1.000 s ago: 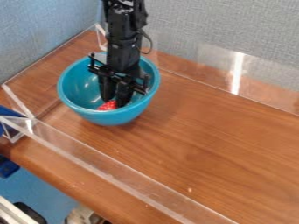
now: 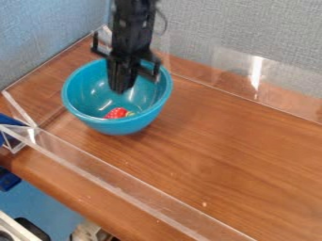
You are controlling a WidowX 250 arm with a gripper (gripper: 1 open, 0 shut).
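Observation:
A light blue bowl [image 2: 153, 104] sits on the wooden table at the left side. In it lies a small red object [image 2: 119, 113], partly hidden by the bowl's near wall. My black gripper [image 2: 122, 83] hangs over the back part of the bowl, above and behind the red object and apart from it. It is blurred; it looks shut, and I see nothing held in it.
A clear plastic barrier [image 2: 151, 196] runs along the table's front left edge, another along the back. Grey walls rise behind and at left. The right part of the wooden table [image 2: 239, 151] is clear.
My gripper has risen from down inside the bowl, away from the red object, which remains in the bowl and is more visible now.

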